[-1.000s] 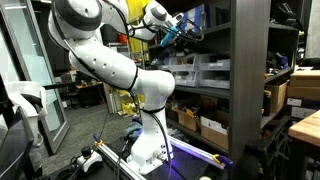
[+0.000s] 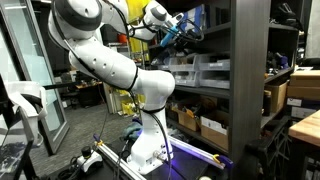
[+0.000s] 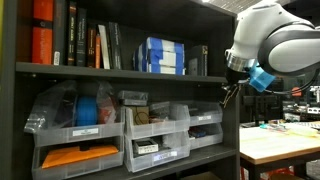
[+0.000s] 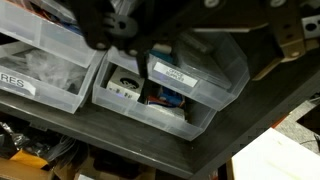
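Note:
My gripper (image 3: 232, 97) hangs in front of the right end of the shelf unit, near the upper clear bin (image 3: 204, 113). In the wrist view its dark fingers (image 4: 142, 62) spread across the top of the picture, apart and with nothing seen held between them. Past them lie two stacked clear bins; the lower bin (image 4: 165, 115) holds a white box (image 4: 125, 83) and some blue and red items. A label (image 4: 175, 75) is on the upper bin's front. The gripper is small and partly lost against the shelf in exterior view 1.
Beside these stand more clear bins (image 3: 157, 120) and books (image 3: 82, 38) on the shelf above. The dark shelf upright (image 2: 246, 85) rises close to the arm. A wooden table (image 3: 270, 147) stands to the right.

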